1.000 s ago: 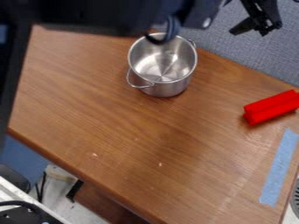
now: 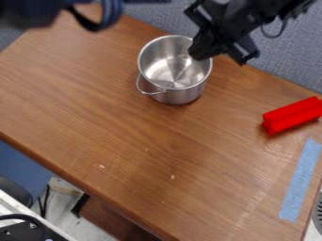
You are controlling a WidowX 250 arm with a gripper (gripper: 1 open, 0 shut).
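Observation:
A steel pot [image 2: 171,80] with a wire handle stands on the wooden table [image 2: 138,151], upper middle of the camera view. The black gripper [image 2: 201,52] is over the pot's back right rim, pointing down and left, shut, with nothing clearly seen between its fingers. A red object [image 2: 289,116] lies at the table's right.
A strip of blue tape [image 2: 299,179] is on the table's right side. Grey padded material [image 2: 283,66] borders the back edge. The left and front middle of the table are clear. A dark blurred shape crosses the top left.
The gripper has moved down and left to the pot's rim. The large dark shape that covered much of the top left has withdrawn upward. The pot and red object have stayed put.

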